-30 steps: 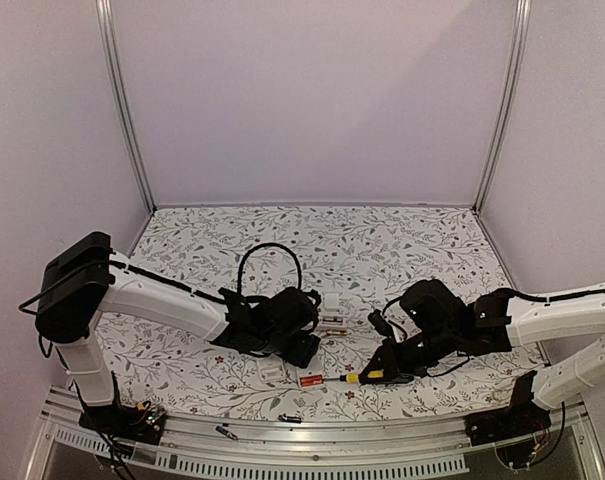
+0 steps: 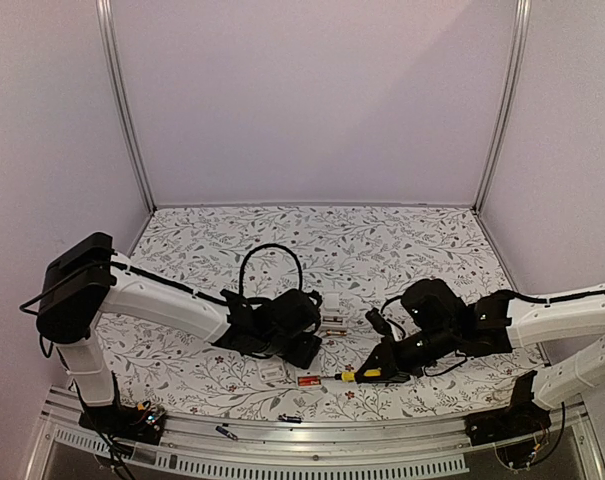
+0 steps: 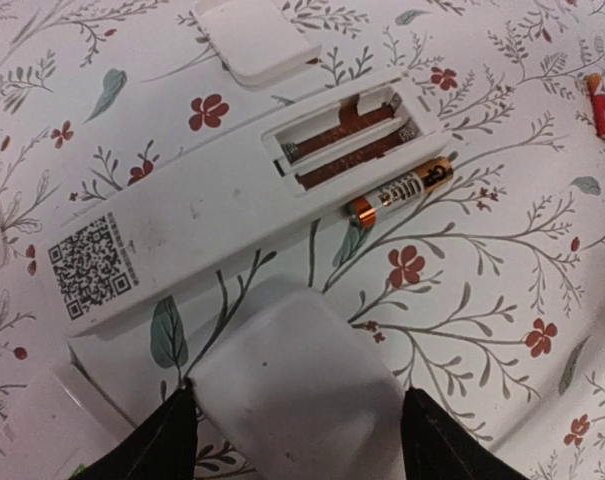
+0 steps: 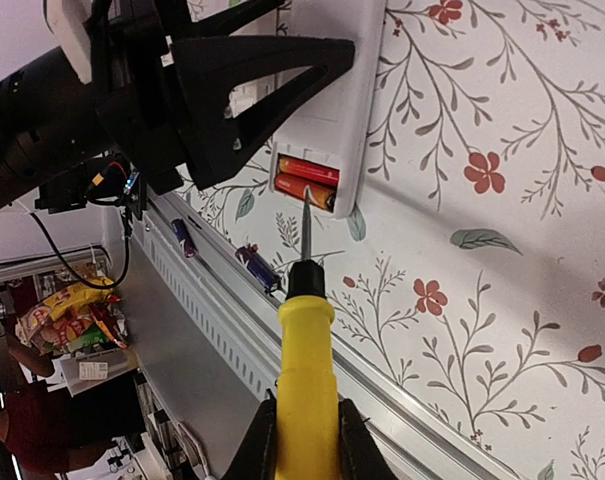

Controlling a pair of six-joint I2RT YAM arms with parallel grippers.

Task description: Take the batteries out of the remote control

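A white remote with two red-orange batteries (image 4: 307, 184) in its open compartment lies in the right wrist view; its end also shows in the top view (image 2: 309, 380). My left gripper is open, its fingers on either side of a white block that looks like part of this remote. My right gripper is shut on a yellow-handled screwdriver (image 4: 307, 350), whose thin tip reaches the lower battery's end. In the left wrist view, another white remote (image 3: 212, 210) has an empty compartment, with a copper-and-black battery (image 3: 402, 192) lying beside it.
A white cover (image 3: 254, 40) lies behind the empty remote. A red battery-like piece (image 3: 601, 107) rests at the far right of that view. Small dark objects (image 4: 257, 268) lie by the metal rail at the table's front edge. The back of the table is clear.
The screwdriver and my right gripper have shifted slightly left, towards the batteries. My left arm stays in place. Both batteries still show in the compartment.
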